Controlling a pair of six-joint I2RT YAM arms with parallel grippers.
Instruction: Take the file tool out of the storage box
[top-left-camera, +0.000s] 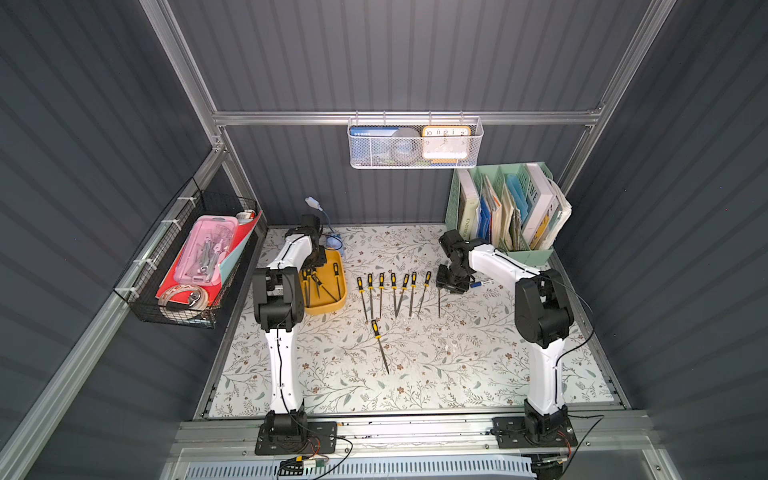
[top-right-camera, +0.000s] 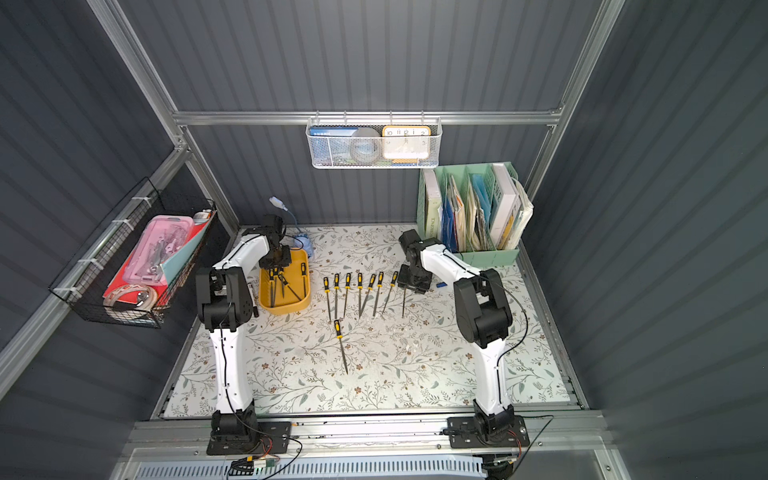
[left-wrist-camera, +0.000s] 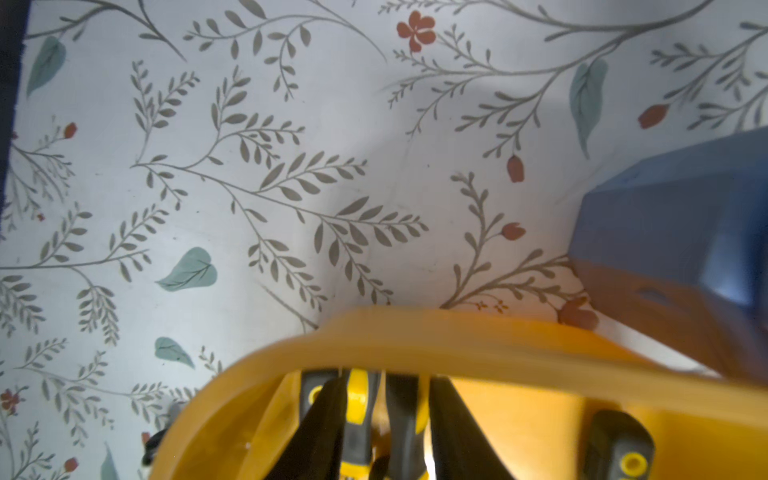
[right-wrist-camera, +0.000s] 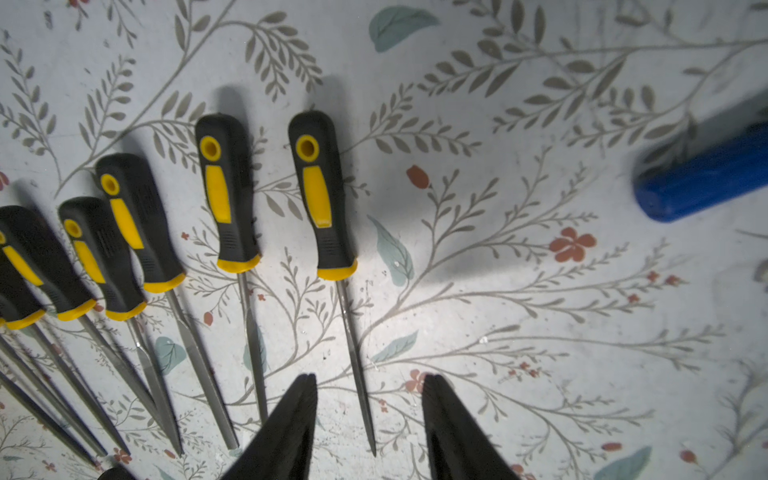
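The yellow storage box (top-left-camera: 328, 300) holds several files with black-yellow handles; in the left wrist view its rim (left-wrist-camera: 496, 344) crosses the files (left-wrist-camera: 357, 416). My left gripper hangs over the box, open, with its fingers around a file handle's area; whether they touch it is unclear. Several files lie in a row on the table, one lower apart from them (top-right-camera: 342, 348). My right gripper is open over the rightmost file (right-wrist-camera: 324, 200), whose shaft runs between the fingertips in view, nothing held.
A blue-handled object (right-wrist-camera: 704, 168) lies right of the files. The green file organiser (top-right-camera: 480, 256) stands at back right, a blue lamp (top-right-camera: 304, 244) behind the box. A wire basket (top-left-camera: 144, 312) hangs at left. The front of the table is mostly clear.
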